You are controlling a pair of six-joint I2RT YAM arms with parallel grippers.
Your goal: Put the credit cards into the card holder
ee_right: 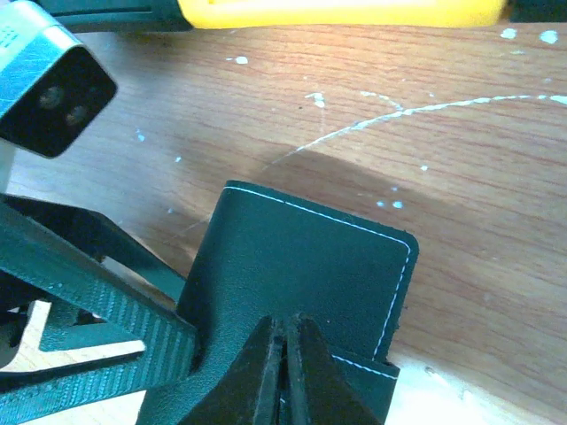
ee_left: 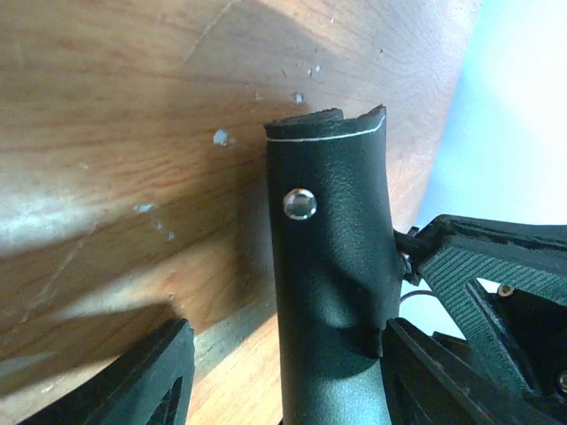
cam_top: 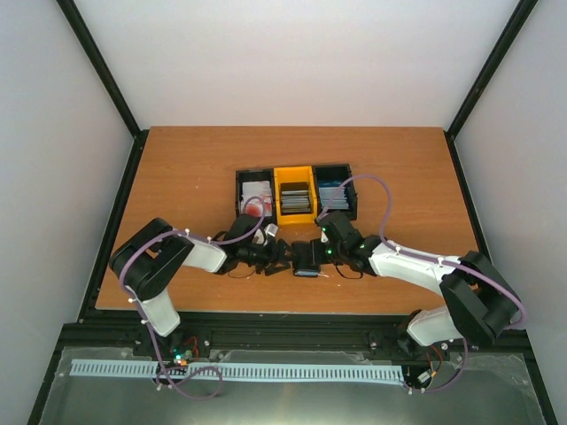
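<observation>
The card holder, a dark leather sleeve with pale stitching, lies on the table in the top view (cam_top: 305,256) and under my right gripper in the right wrist view (ee_right: 301,257). Its folded end with a round metal stud faces the left wrist view (ee_left: 332,221). My left gripper is open, and the holder stands partly between its fingers. The right gripper is shut over the holder's pocket edge; nothing shows between its fingers. In the top view, cards stand in the yellow bin (cam_top: 296,203) and, in the right black bin, blue cards (cam_top: 333,197). White cards (cam_top: 256,196) fill the left bin.
The three joined bins sit just behind the holder; the yellow bin's edge (ee_right: 345,12) crosses the top of the right wrist view. Both grippers are close together at the holder. The wooden table (cam_top: 399,168) is bare on both sides.
</observation>
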